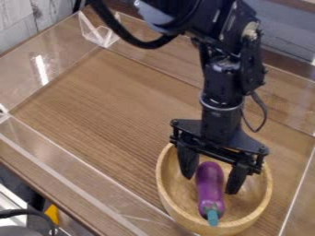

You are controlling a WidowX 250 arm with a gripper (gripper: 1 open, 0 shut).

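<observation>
My black gripper [219, 159] is open, its two fingers spread over a light wooden bowl [174, 189] at the bottom right of the camera view. A purple object with a teal tip [208, 189] lies lengthwise in the bowl, between and just below the fingers. Whether the fingers touch it I cannot tell.
The wooden table [87, 101] is largely clear to the left and behind. A clear plastic bracket [99, 28] stands at the back left. A black cable or object [28, 221] lies at the bottom left edge.
</observation>
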